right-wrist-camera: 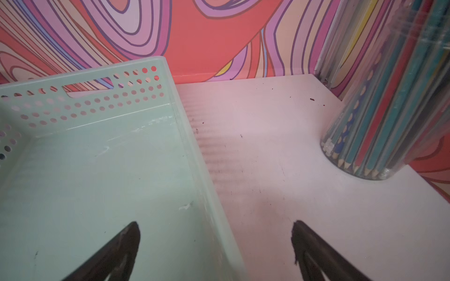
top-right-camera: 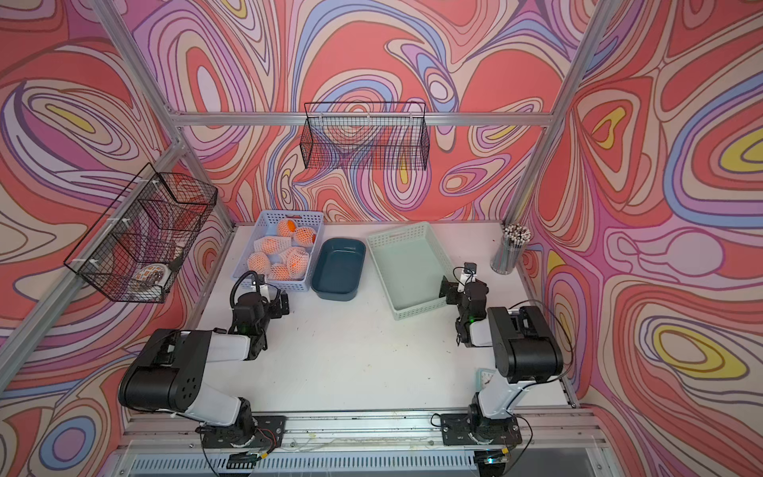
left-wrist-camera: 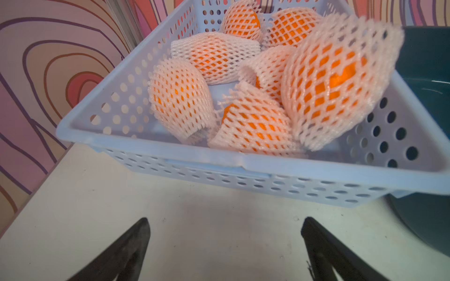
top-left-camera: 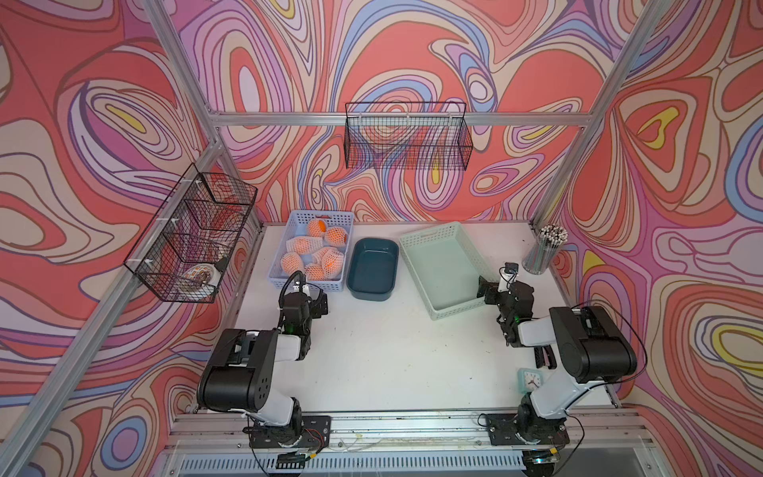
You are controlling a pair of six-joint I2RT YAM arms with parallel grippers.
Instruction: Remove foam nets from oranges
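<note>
Several oranges in white foam nets [left-wrist-camera: 339,79] lie heaped in the blue perforated basket [top-left-camera: 283,278] at the back left. One orange [top-left-camera: 322,225] at the back of the basket pokes partly out of its net. Just in front of that basket, my left gripper stands open, bare table showing between its fingers. My right gripper is also open and empty, over the right rim of the pale green basket [top-left-camera: 449,274], which holds nothing. Beside the blue basket sits a dark teal tub [top-left-camera: 372,270], empty too.
A clear cup of pencils [top-left-camera: 545,248] stands at the back right, beyond the right gripper. Near the right arm's base lies a small clock [top-left-camera: 530,380]. Wire baskets [top-left-camera: 408,143] hang on the frame. The table's middle and front [top-left-camera: 405,357] are clear.
</note>
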